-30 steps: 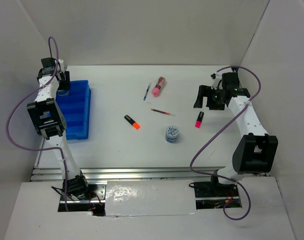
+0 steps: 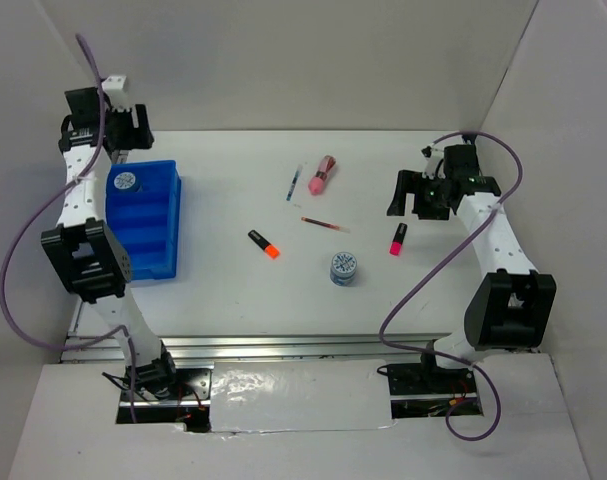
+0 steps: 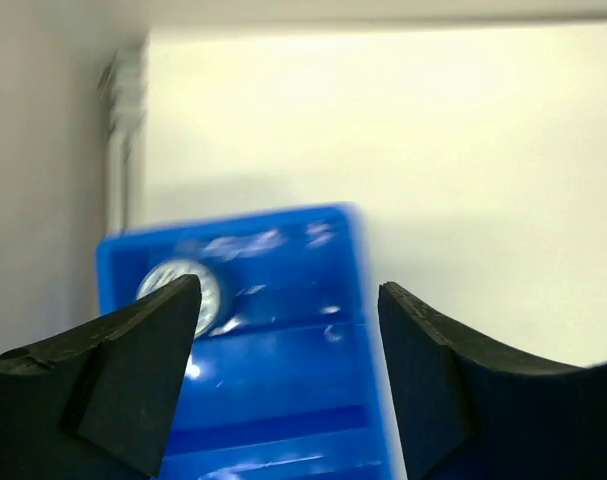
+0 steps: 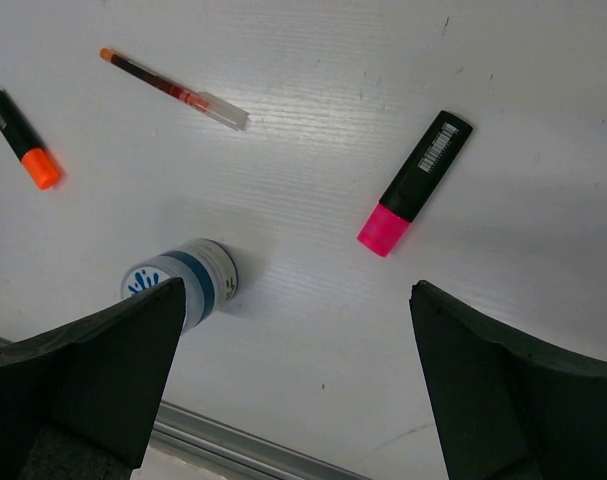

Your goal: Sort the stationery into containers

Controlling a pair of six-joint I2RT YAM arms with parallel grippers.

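A round jar [image 2: 126, 182] with a white-and-blue lid stands in the back left corner of the blue compartment tray [image 2: 172, 235]. Above the tray's back end, my left gripper [image 2: 139, 130] is open and empty. Over the table's right side my right gripper [image 2: 410, 194] also stands open, nothing between its fingers. Below it lies a black highlighter with a pink cap [image 4: 417, 185]. Elsewhere on the white table are a second jar [image 2: 343, 267], an orange-capped highlighter [image 2: 264, 243], an orange-tipped pen [image 2: 324, 223], a blue pen [image 2: 295, 183] and a pink object [image 2: 321, 176].
A metal rail [image 2: 263, 347] runs along the table's front edge, and walls close in the left, back and right. Bare table separates the tray from the loose items. The tray's middle and front compartments look empty.
The left gripper has risen away from the jar and moved off it, leaving the jar in the tray. The right arm and the loose items look the same, except the pink object, which has shifted slightly to the right.
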